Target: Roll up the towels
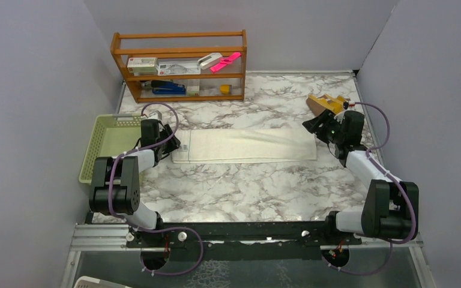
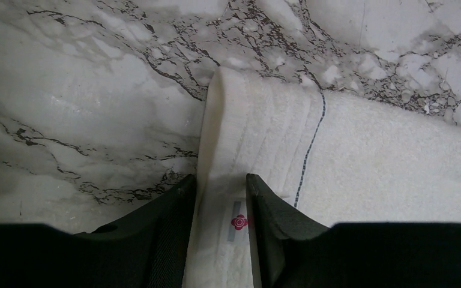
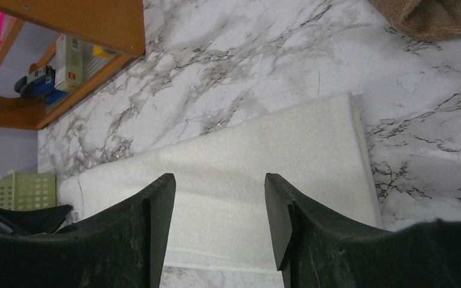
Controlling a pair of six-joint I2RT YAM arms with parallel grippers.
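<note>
A cream towel (image 1: 246, 144) lies flat, folded into a long strip across the middle of the table. Its left end, with a dark stitched line and a label (image 2: 239, 222), shows close up in the left wrist view. Over that end is my left gripper, its fingers part open, with towel visible between the fingertips. Whether they touch the cloth I cannot tell. My right gripper hovers over the towel's right end with its fingers wide apart and nothing held. In the right wrist view the towel's right edge (image 3: 363, 156) shows stacked layers.
At the left stands a green basket (image 1: 96, 144), close beside the left arm. A wooden rack (image 1: 186, 51) with boxes is at the back. Brown and yellow cloths (image 1: 325, 103) lie at the back right. The marble table in front of the towel is clear.
</note>
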